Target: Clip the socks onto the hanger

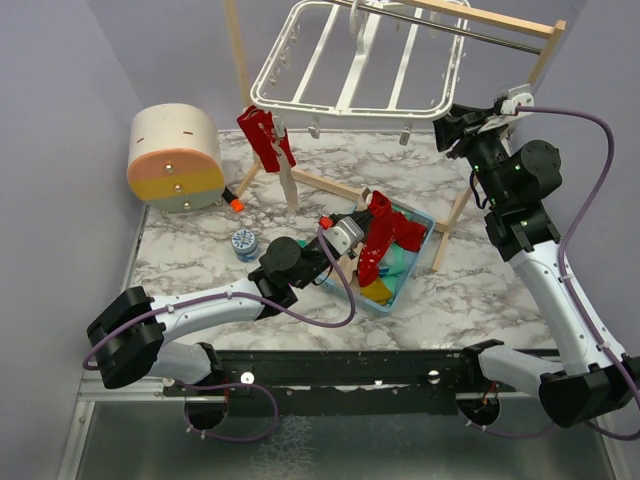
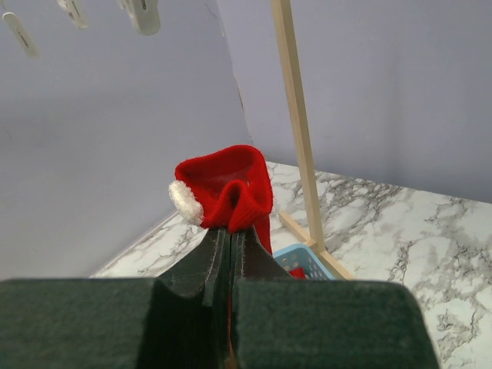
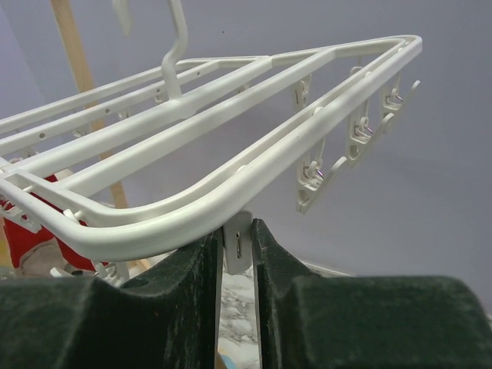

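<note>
My left gripper [image 1: 364,216] is shut on a red sock [image 2: 231,188]; the sock's bunched top with a white patch stands above the fingertips in the left wrist view, and the rest hangs over the basket in the top view. The white hanger [image 1: 345,105] hangs overhead. At its near right corner is my right gripper [image 1: 447,134], its fingers closely flanking a white clip [image 3: 237,244] below the frame. Another red sock [image 1: 266,138] with a white part hangs at the hanger's left side.
A blue basket [image 1: 425,217] under my left gripper holds more coloured socks. At the left stand a rounded drawer box [image 1: 176,150] and a blue-lidded jar [image 1: 245,243]. Wooden stand legs [image 1: 448,235] rise around the basket. More clips [image 3: 311,177] hang along the hanger's edge.
</note>
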